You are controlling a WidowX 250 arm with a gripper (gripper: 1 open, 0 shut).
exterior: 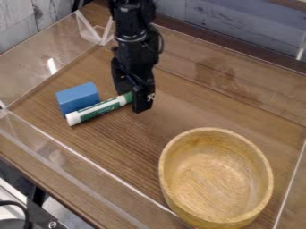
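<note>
The black gripper (131, 93) hangs from the top centre, open, its fingers low over a white and green tube (98, 110) that lies diagonally on the wooden table (180, 98). The tube's upper right end is at the fingers; whether they touch it cannot be told. A blue block (77, 96) sits just left of the tube.
A large round yellow bowl (216, 174) stands at the lower right. The table's middle and upper right are clear. Walls line the back and left, with a clear edge along the front left.
</note>
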